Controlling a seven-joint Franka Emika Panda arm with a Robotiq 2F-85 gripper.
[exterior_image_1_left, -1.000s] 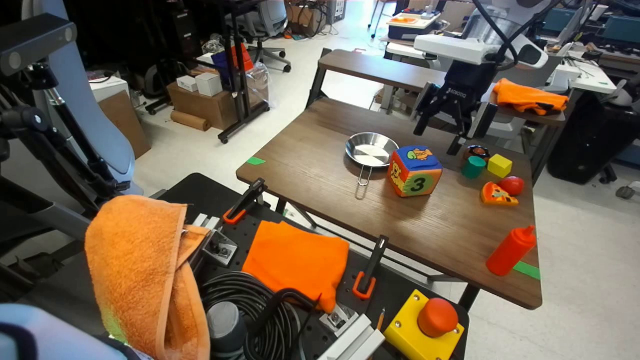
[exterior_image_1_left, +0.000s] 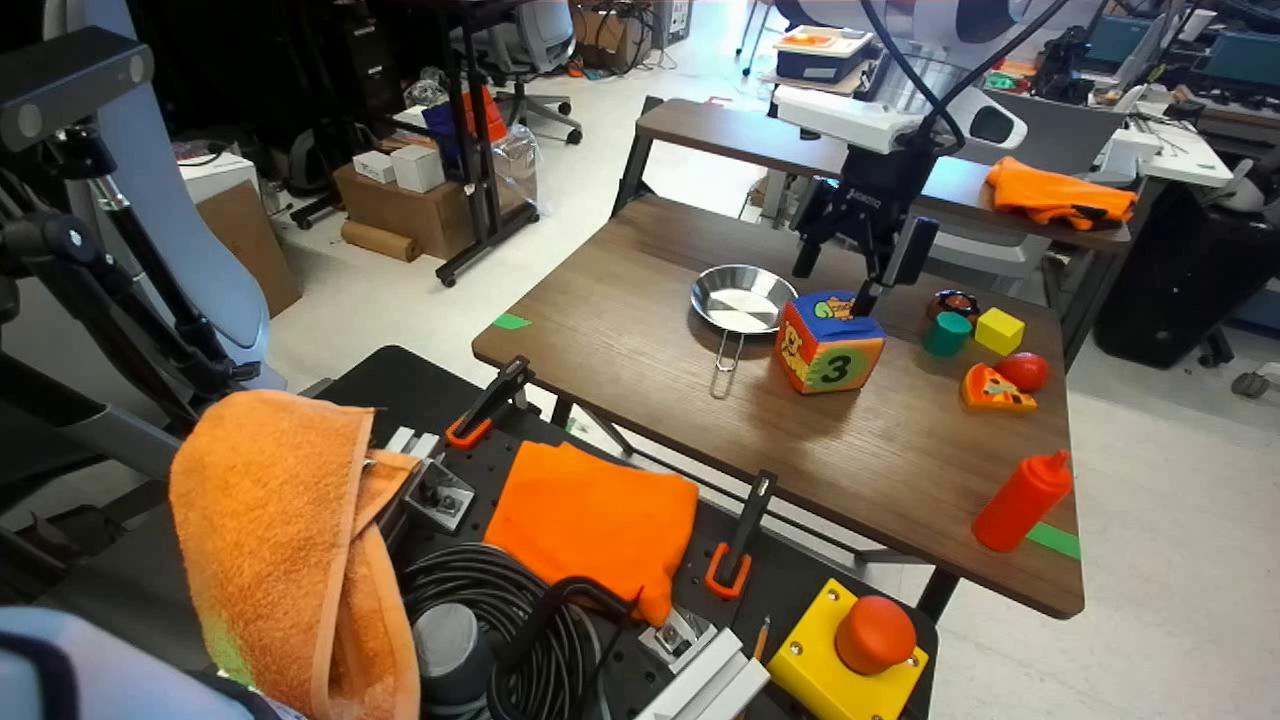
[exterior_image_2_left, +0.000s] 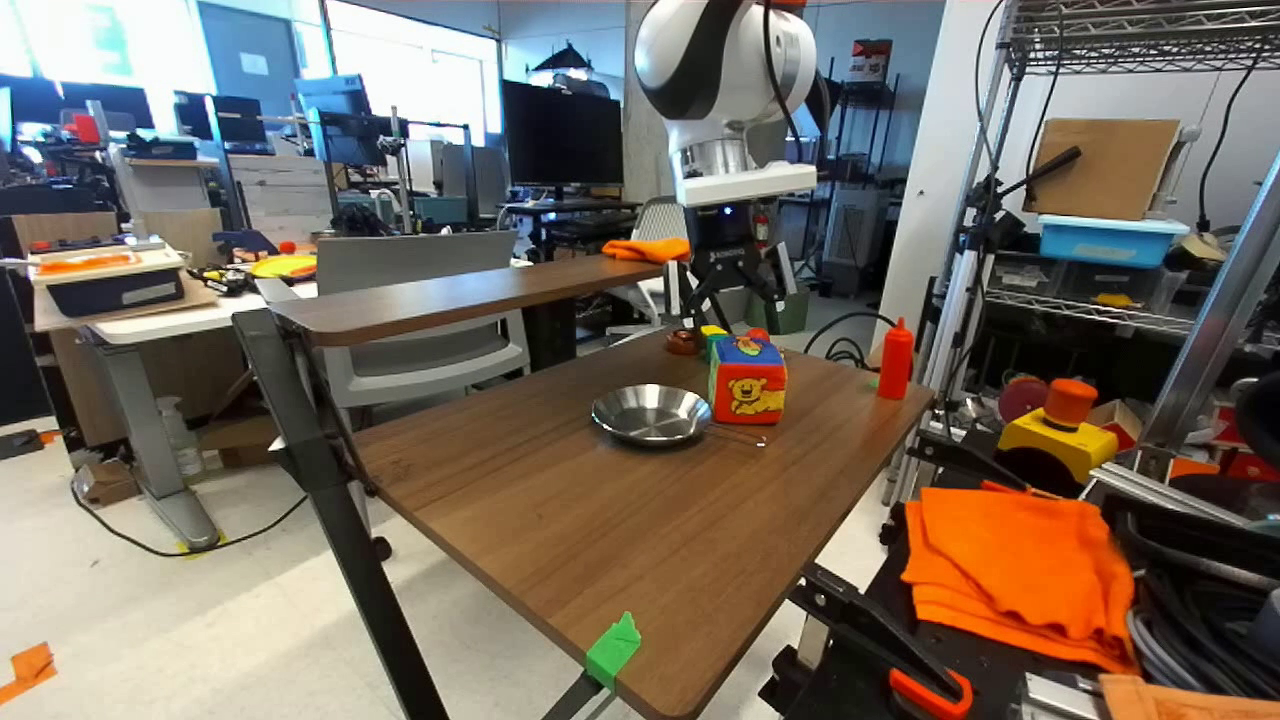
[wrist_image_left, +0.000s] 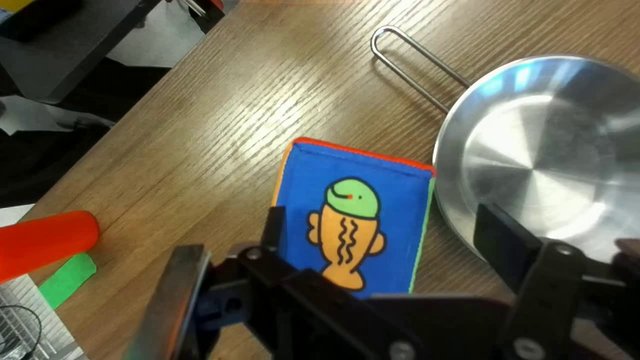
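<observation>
A soft cube (exterior_image_1_left: 830, 344) with a blue top, a fish picture and a number 3 on one side sits on the wooden table. Right beside it lies a steel pan (exterior_image_1_left: 743, 300), its wire handle pointing toward the table's near edge. My gripper (exterior_image_1_left: 836, 288) hangs over the cube's far side, fingers spread wide and empty. Seen from the wrist, the cube (wrist_image_left: 354, 222) lies partly between and beyond the fingers, its lower part hidden by the gripper. One finger (wrist_image_left: 510, 246) overlaps the rim of the pan (wrist_image_left: 540, 150) in that view; whether anything touches cannot be told.
A green cup (exterior_image_1_left: 947, 334), yellow block (exterior_image_1_left: 999, 331), red ball (exterior_image_1_left: 1023, 371) and toy pizza slice (exterior_image_1_left: 997, 389) cluster at the table's right. A red bottle (exterior_image_1_left: 1021, 502) stands near the right front corner. The table's left part is clear.
My gripper has shifted left in the exterior view, closer to the cube and pan. It stays open, and the table objects have not moved.
</observation>
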